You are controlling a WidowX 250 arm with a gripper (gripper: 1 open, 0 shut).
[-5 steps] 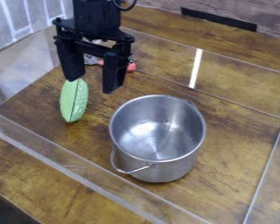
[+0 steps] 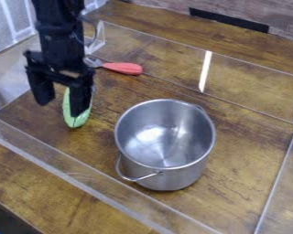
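My black gripper (image 2: 70, 84) hangs over the left of the work surface, open, its fingers blurred by motion. Just below and behind it lies a long pale green vegetable-like object (image 2: 77, 111), partly hidden by the fingers; whether they touch it I cannot tell. A large steel pot (image 2: 165, 146) with a wire handle stands at the centre right, empty inside.
A red-handled utensil (image 2: 120, 68) lies behind the gripper. A white strip (image 2: 205, 71) is on the wooden table at the back right. The table's right and back areas are otherwise clear. Transparent edging runs along the left and front.
My gripper has moved left, away from beside the pot to over the green object, uncovering more of the red-handled utensil. The pot has stayed where it was.
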